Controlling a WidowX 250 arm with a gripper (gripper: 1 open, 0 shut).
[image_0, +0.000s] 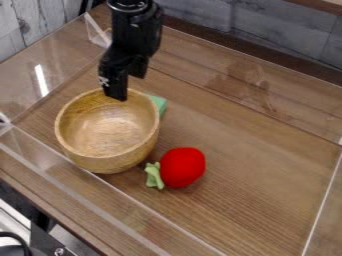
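My black gripper (123, 80) hangs over the back edge of a tan bowl (107, 140), at the upper left of the camera view; whether its fingers are open or shut is unclear. A small green object (158, 104) lies beside the bowl's upper right, partly hidden. A red round object (182, 168) with a pale green part (152, 174) at its left lies to the lower right of the bowl.
The wooden tabletop (261, 100) is clear across the right side. Its left edge runs along the lower left, with a dark area beyond.
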